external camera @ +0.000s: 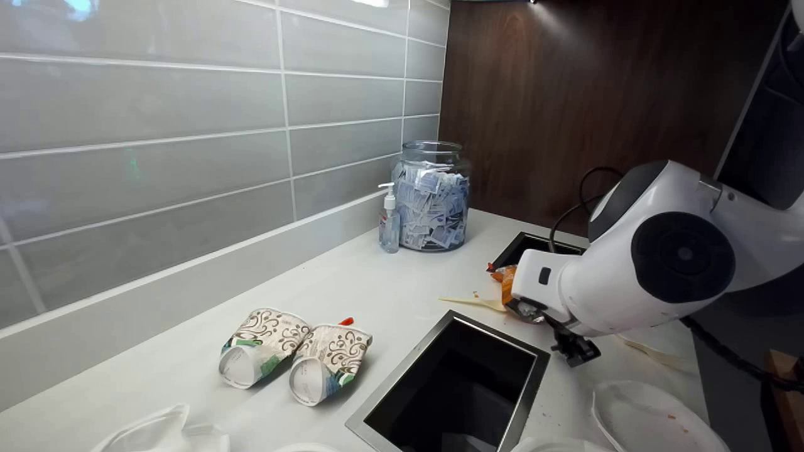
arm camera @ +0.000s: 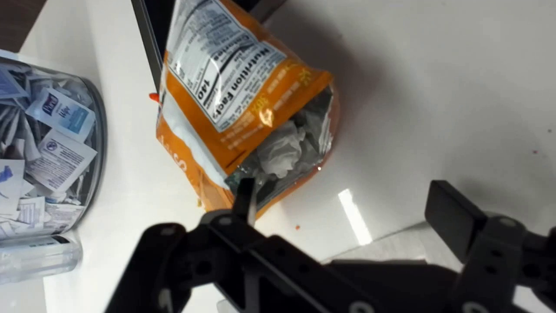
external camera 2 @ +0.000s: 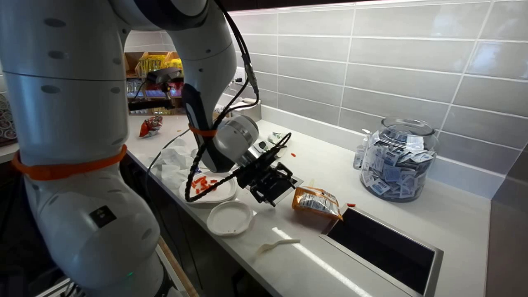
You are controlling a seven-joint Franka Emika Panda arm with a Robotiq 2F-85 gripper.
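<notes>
An orange snack bag (arm camera: 250, 130) lies on the counter with its mouth toward my gripper. Inside its silver lining sits a crumpled pale piece (arm camera: 281, 151). My gripper is open, its fingers wide apart and nothing held between them. In the wrist view the left finger (arm camera: 243, 201) overlaps the bag's lower edge; whether they touch I cannot tell. Exterior view 2 has the gripper (external camera 2: 282, 187) just left of the bag (external camera 2: 317, 202). From exterior view 1, the arm hides much of the bag (external camera: 509, 282).
A glass jar of wipes (external camera 2: 399, 161) and a pump bottle (external camera: 389, 222) stand by the wall. Two dark framed openings (external camera: 460, 384) (external camera 2: 381, 247) interrupt the counter. Two paper cups (external camera: 264, 343), white plates (external camera 2: 230, 218) and plastic spoons (external camera 2: 277, 246) lie about.
</notes>
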